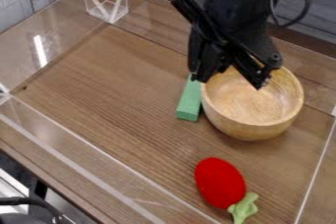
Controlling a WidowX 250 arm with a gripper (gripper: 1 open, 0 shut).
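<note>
My gripper [202,69] hangs over the left rim of a light wooden bowl [257,106], its black body filling the upper middle of the view and shut, with nothing seen between its fingers. The bowl's visible inside is empty. A red strawberry-like toy [219,188] with a light green leafy top lies on the wooden table in front of the bowl, at the lower right. A green block [187,106] lies just left of the bowl, partly under the gripper.
A clear wire or plastic holder [108,4] stands at the back left. The table [92,100] is otherwise bare across the left and middle. Dark cables [29,203] show at the lower left corner.
</note>
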